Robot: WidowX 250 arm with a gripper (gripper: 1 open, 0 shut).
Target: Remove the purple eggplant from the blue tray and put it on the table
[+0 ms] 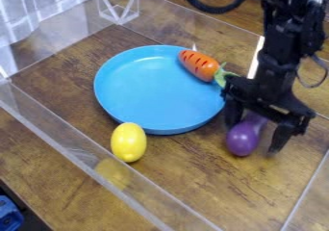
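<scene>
The purple eggplant (241, 141) rests on the wooden table to the right of the blue tray (135, 100), clear of its rim. My black gripper (255, 129) comes down from the upper right, right over the eggplant. Its fingers stand apart, one by the tray's edge and one to the right of the eggplant, so it looks open. The upper part of the eggplant is partly hidden by the gripper.
An orange carrot (198, 64) with a green top lies at the tray's upper right rim. A yellow egg-shaped object (129, 142) sits below the tray. Clear plastic walls border the table; its lower middle is bare.
</scene>
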